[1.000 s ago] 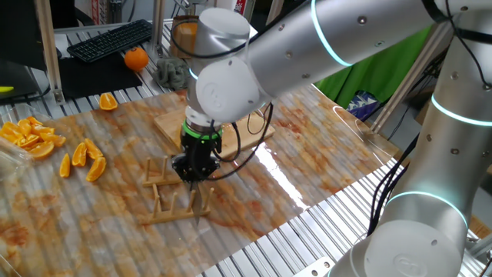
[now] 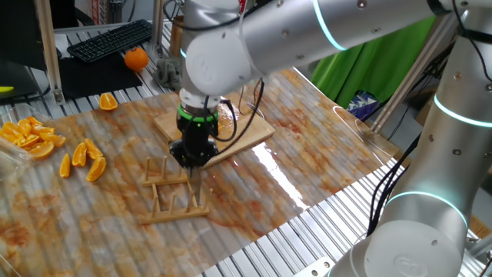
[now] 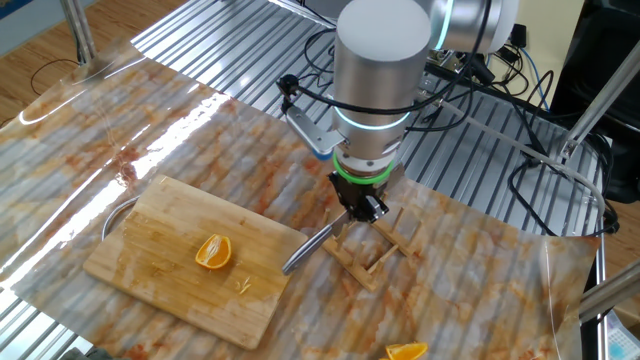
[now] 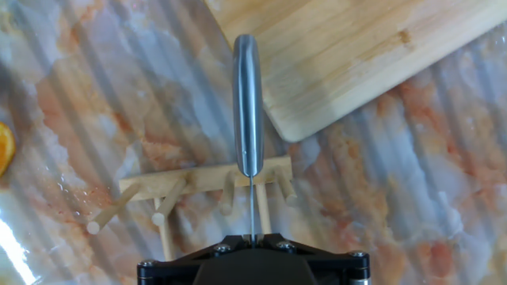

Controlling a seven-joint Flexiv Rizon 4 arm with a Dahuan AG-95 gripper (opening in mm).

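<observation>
A knife is held by my gripper, which is shut on the thin blade. In the wrist view the silver handle (image 4: 248, 103) points away from the fingers, with a narrow strip of blade between. The handle (image 3: 312, 246) slants down toward the cutting board in exterior view 2. Below the gripper in exterior view 1, the blade (image 2: 195, 188) is beside or above the wooden peg rack (image 2: 175, 216); contact cannot be told. The rack's pegs (image 4: 170, 202) lie on both sides of the knife in the wrist view.
The cutting board (image 3: 170, 290) bears one orange wedge (image 3: 213, 252). Cut orange pieces (image 2: 31, 138) are heaped at the left, with loose wedges (image 2: 79, 155) nearby. A whole orange (image 2: 136, 58) sits beyond the table. Bare table (image 2: 254, 204) lies right of the rack.
My gripper has shifted a little upward and left in exterior view 1, carrying the knife, and the upper arm has tilted. The rack, board and orange pieces stay in place.
</observation>
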